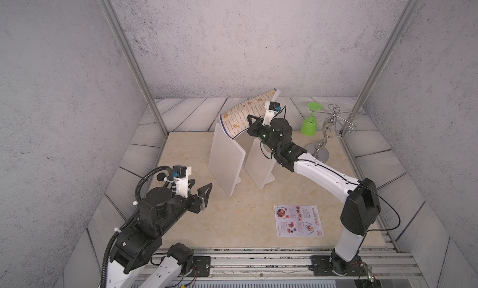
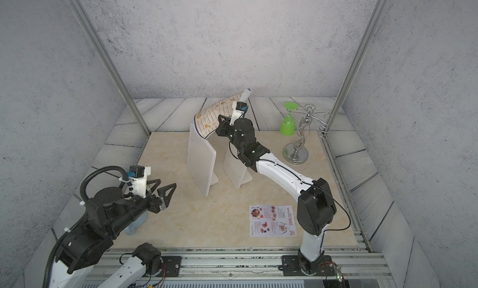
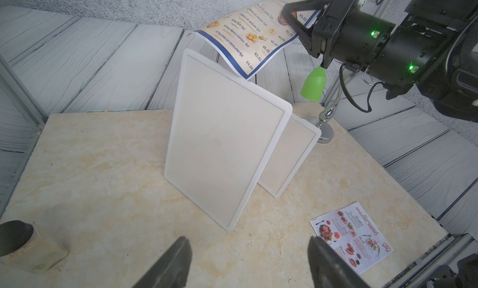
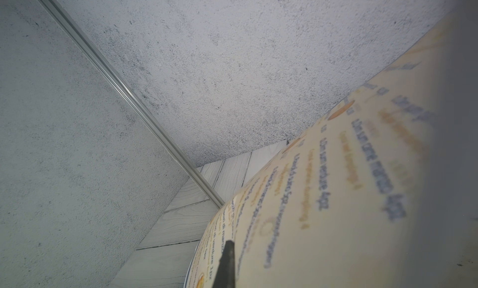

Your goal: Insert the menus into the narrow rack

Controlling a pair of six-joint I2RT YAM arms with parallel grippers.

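Observation:
Two white upright panels form the narrow rack (image 1: 226, 161), with a gap between them. Above its far top edge hangs a cream menu with a blue border (image 1: 244, 113), bent and tilted, one corner close to the left panel's top. My right gripper (image 1: 250, 119) is shut on the edge of this menu, which also shows in the left wrist view as a curved sheet (image 3: 249, 36). A second menu, white with food pictures (image 1: 298, 220), lies flat on the table in front right of the rack. My left gripper (image 1: 201, 186) stands open and empty, left of the rack.
A green glass (image 1: 309, 124) hangs upside down on a metal stand (image 1: 318, 151) at the back right. A dark-topped jar (image 3: 29, 248) sits at the left. The table (image 1: 239, 223) in front of the rack is mostly clear.

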